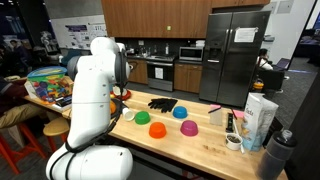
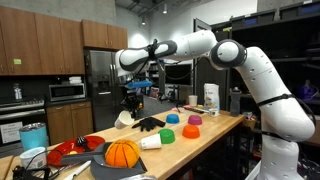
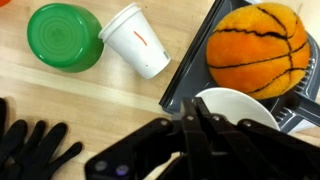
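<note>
A white cup (image 2: 125,118) hangs above the table in exterior view 2, with my gripper (image 2: 131,102) shut on it. In the wrist view the same white cup (image 3: 246,107) shows as a pale round shape beside the dark gripper. It partly overlaps a dark tray (image 3: 178,84) holding an orange basketball (image 3: 260,50). How far the fingers reach around the cup is hard to tell.
A second white cup (image 3: 139,41) lies on its side beside a green cup (image 3: 65,35). Black gloves (image 3: 38,150) rest nearby. Blue, orange and magenta bowls (image 1: 190,129) stand farther along the table, with a box (image 1: 258,120) at the right end.
</note>
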